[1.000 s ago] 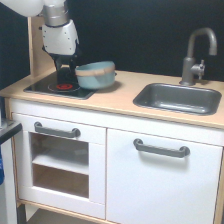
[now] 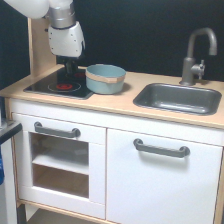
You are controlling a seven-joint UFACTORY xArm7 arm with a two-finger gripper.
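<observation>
A blue pot with a light band round it (image 2: 106,82) sits at the right edge of the black stovetop (image 2: 50,87). My gripper (image 2: 70,69) hangs over the back of the stove, just left of the pot; whether its dark fingers are open or shut is hard to tell.
The steel sink (image 2: 177,98) with its tall tap (image 2: 189,65) is on the right. The wooden counter (image 2: 130,84) has free room between pot and sink. Below are a glass-fronted oven door and a white cupboard door (image 2: 160,180).
The pot sits slightly farther right, and my gripper has shifted a little as well.
</observation>
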